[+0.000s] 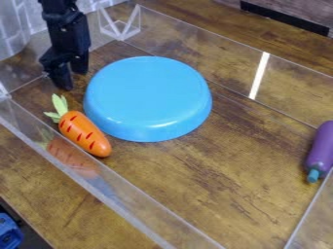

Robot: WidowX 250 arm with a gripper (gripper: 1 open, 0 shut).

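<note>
My black gripper [65, 66] is at the upper left, low over the wooden floor of the clear-walled enclosure, left of an upturned light blue round dish [147, 95]. Whether its fingers are open or shut is unclear at this size. An orange toy carrot [82, 131] with green leaves lies below the gripper, at the dish's lower left. A purple toy eggplant [321, 149] lies at the far right edge.
Clear plastic walls [104, 195] border the wooden surface [221, 185] on the sides. The middle right and lower part of the floor are bare. A small blue object [7, 231] is outside the wall at bottom left.
</note>
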